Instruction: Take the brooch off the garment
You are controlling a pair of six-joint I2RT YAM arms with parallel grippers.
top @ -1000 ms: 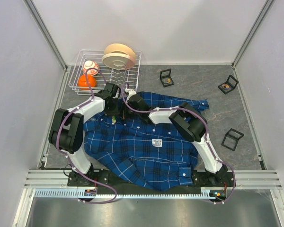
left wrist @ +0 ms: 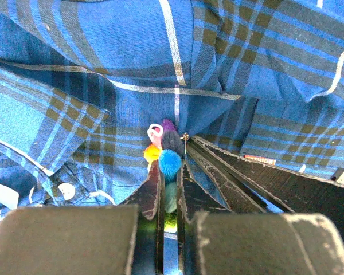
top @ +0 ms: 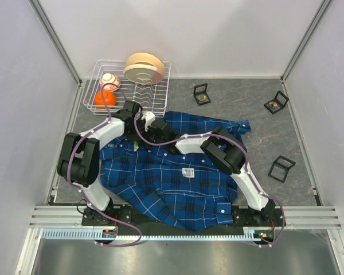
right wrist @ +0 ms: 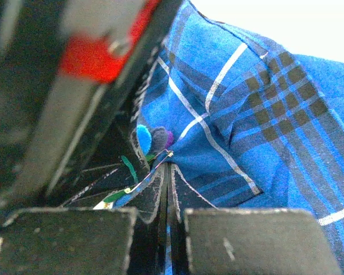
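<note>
The blue plaid garment (top: 169,197) lies spread across the table. On it, in the left wrist view, is the brooch (left wrist: 170,161), a bunch of coloured pompoms. My left gripper is shut on the pompoms, which stick out past its fingertips. Right of them, the right gripper reaches in, its fingers closed around a small gold end of the brooch's pin. The right wrist view shows this gold end (right wrist: 169,153) at the tips of my right gripper. Whether the pin still passes through the cloth cannot be made out.
At the back left stands a white wire rack (top: 160,91) with plates (top: 144,67), a bowl and an orange item (top: 105,98). Small black stands (top: 201,94) lie to the right, where the grey table (top: 246,100) is mostly bare. Both arms meet closely over the garment.
The right arm and its wrist have shifted slightly to the left. The garment's right side has slid a little left with it. The left arm is nearly still.
</note>
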